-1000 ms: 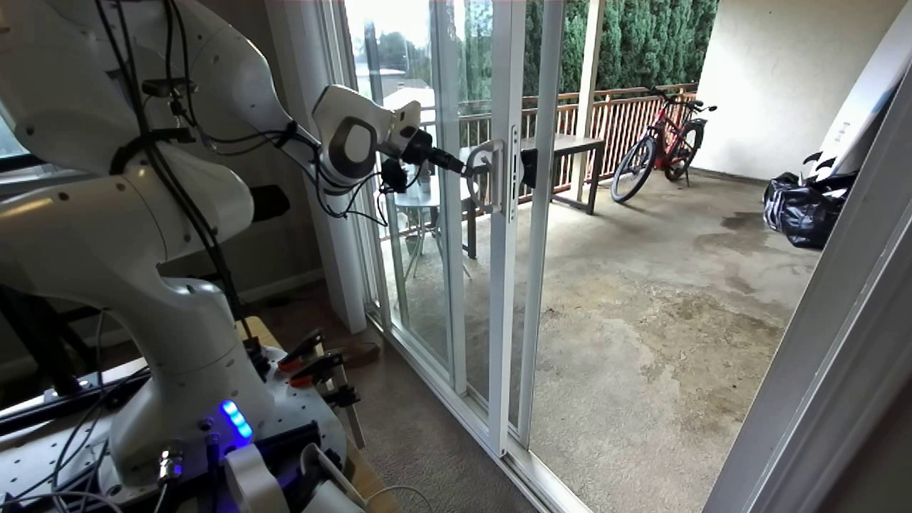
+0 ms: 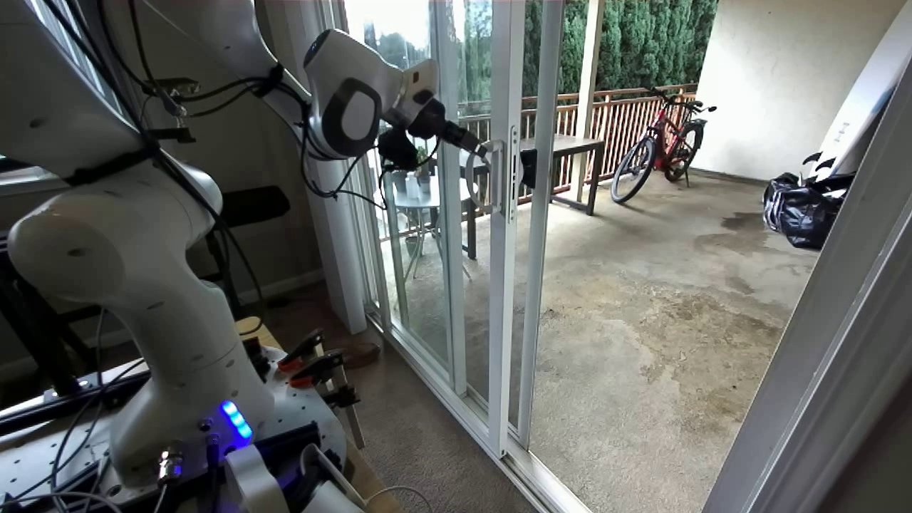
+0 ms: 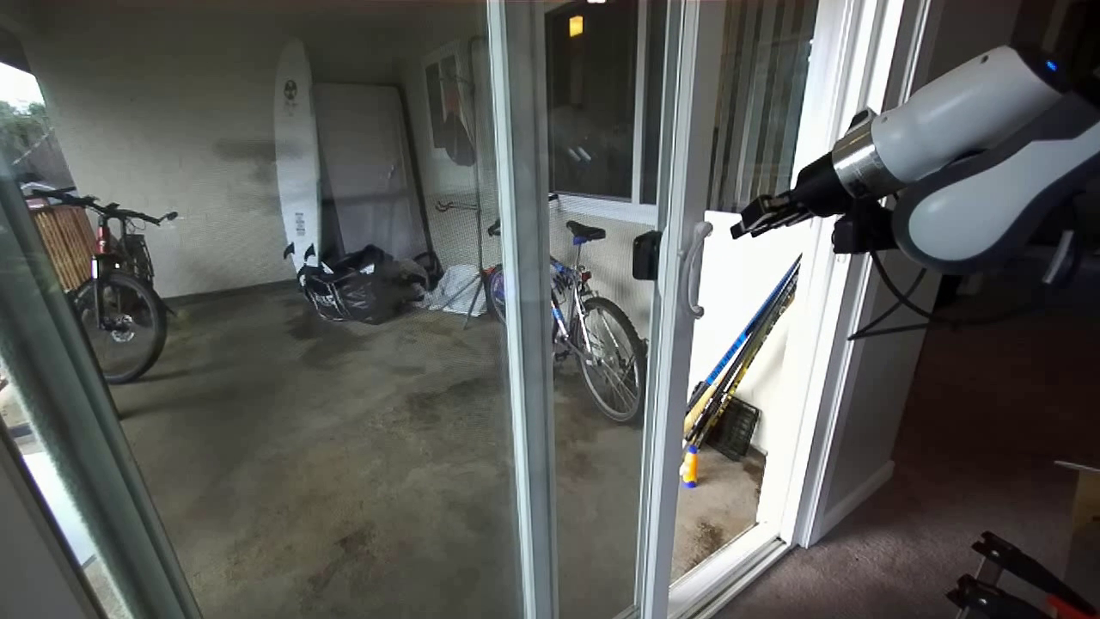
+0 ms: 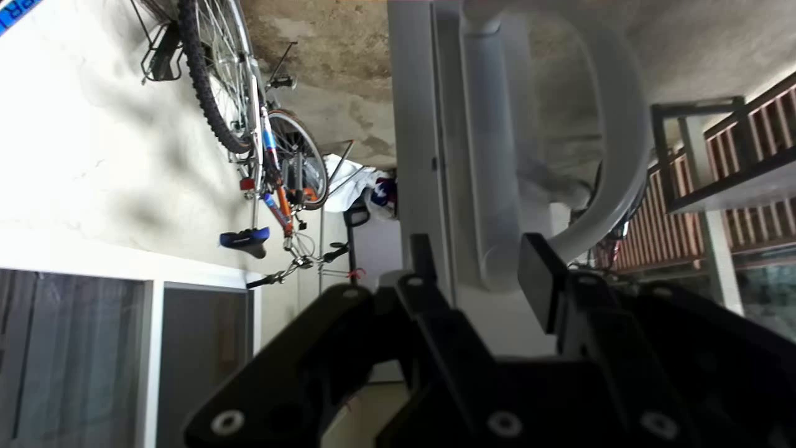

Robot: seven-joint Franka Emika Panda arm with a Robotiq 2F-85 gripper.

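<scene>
A white sliding glass door stands partly open, with its pale curved handle (image 2: 499,182) on the near face of the frame edge. My gripper (image 2: 484,154) is near the upper part of that handle in exterior view 1. From the other side, a small gap shows between the gripper (image 3: 736,229) and the handle (image 3: 695,270). In the wrist view the black fingers (image 4: 542,276) are apart, and the handle's curved bar (image 4: 630,127) lies beyond them, toward the right. Nothing is visibly held between the fingertips.
The door track (image 2: 547,483) runs along the floor. Outside are a red bicycle (image 2: 662,145), a dark table (image 2: 564,147) and a black bag (image 2: 804,209). Clamps (image 2: 320,363) stick out from the robot's bench. The doorway to the right is clear.
My gripper has risen and shifted slightly to the right in exterior view 1, toward the handle's top. The arm links have moved with it. Door and handle look unmoved.
</scene>
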